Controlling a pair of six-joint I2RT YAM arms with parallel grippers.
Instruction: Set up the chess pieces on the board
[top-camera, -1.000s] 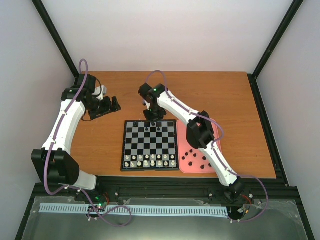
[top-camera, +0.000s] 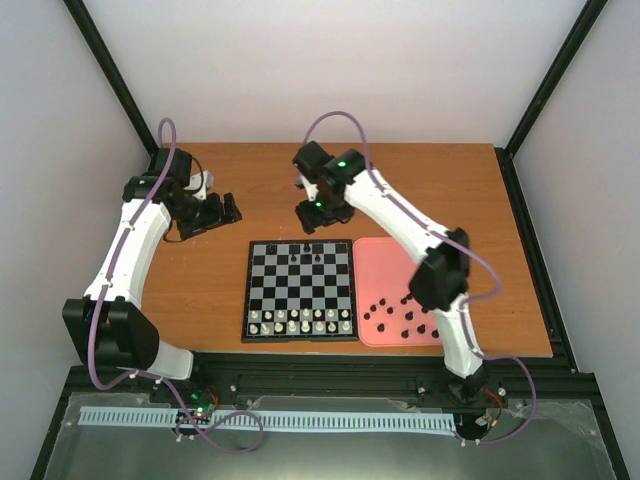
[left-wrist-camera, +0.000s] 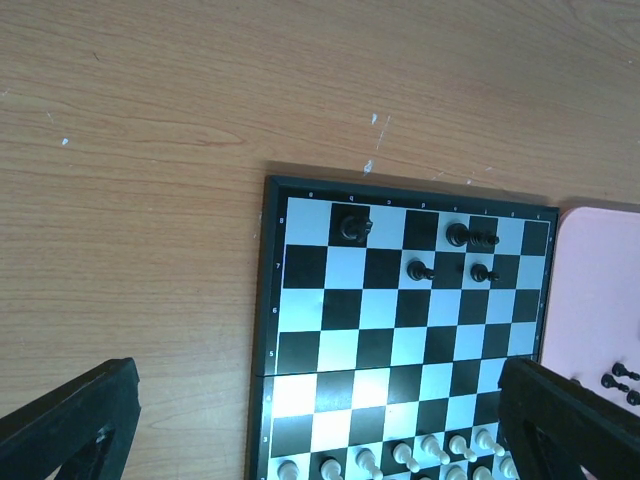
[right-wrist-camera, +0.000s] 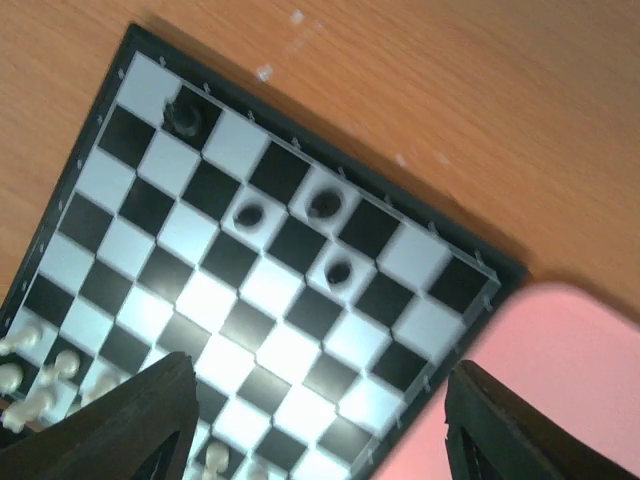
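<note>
The chessboard lies on the table, white pieces in two rows along its near side. Toward the far edge stand a few black ones: a back-row piece, a taller back-row piece, and two small pawns one row nearer. More black pieces are scattered on the pink tray. Beyond the board's far edge, raised above it, my right gripper is open and empty. Off to the board's left, my left gripper hangs open, also empty.
The tray sits directly against the board's right side. Bare wood is free behind the board and to its left. The right arm reaches across above the tray in the top view.
My right gripper has risen and drawn back from the tall black piece, which stays standing on the back row. The left arm has not moved.
</note>
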